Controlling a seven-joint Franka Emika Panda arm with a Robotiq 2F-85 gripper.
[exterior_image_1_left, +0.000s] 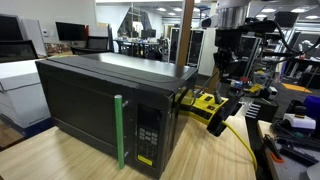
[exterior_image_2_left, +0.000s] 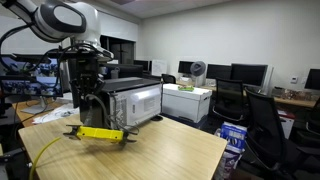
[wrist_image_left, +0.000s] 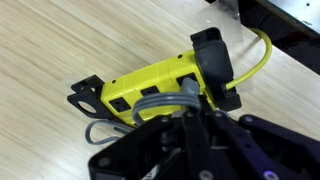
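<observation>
A yellow power strip with black ends hangs close under my gripper in the wrist view, above the light wooden table. The fingers are shut on a grey cord, which loops over the strip's sockets. A plug at the cord's end sits in a socket just by the fingers. A black microwave stands left of the strip in exterior view 1. From the other side, the strip shows in front of the microwave's back, with the gripper above it.
A yellow cable leads away from the strip. A green handle is on the microwave's front. White boxes stand behind the table. Bare tabletop spreads to the right in exterior view 2.
</observation>
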